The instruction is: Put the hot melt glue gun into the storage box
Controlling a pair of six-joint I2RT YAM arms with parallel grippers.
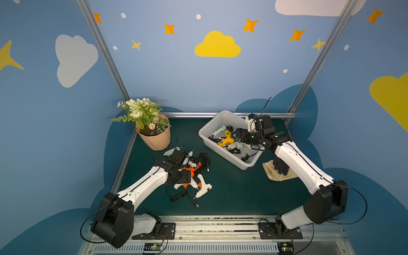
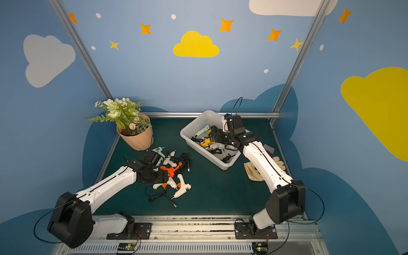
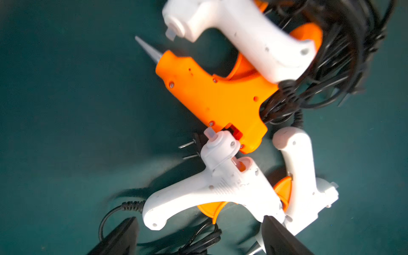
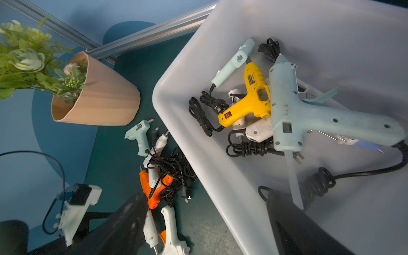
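Observation:
Over the heap of glue guns on the left, my left gripper (image 1: 184, 176) stands open. In the left wrist view a white glue gun (image 3: 221, 187) lies just ahead of its spread fingers (image 3: 121, 238), not gripped. An orange gun (image 3: 221, 99) is beyond it, with another white gun (image 3: 250, 36) across its handle; a third white gun (image 3: 303, 170) is at right. My right gripper (image 1: 240, 135) hovers open and empty above the grey-white storage box (image 4: 238, 204). Inside the box lie a large pale-green gun (image 4: 286, 110), a yellow gun (image 4: 250, 99) and others.
Black cables (image 3: 331, 63) are tangled around the guns on the table. A potted plant (image 1: 153, 136) stands at the back left. Gloves (image 1: 278, 170) lie right of the box. The green tabletop (image 1: 242, 191) is clear at front centre.

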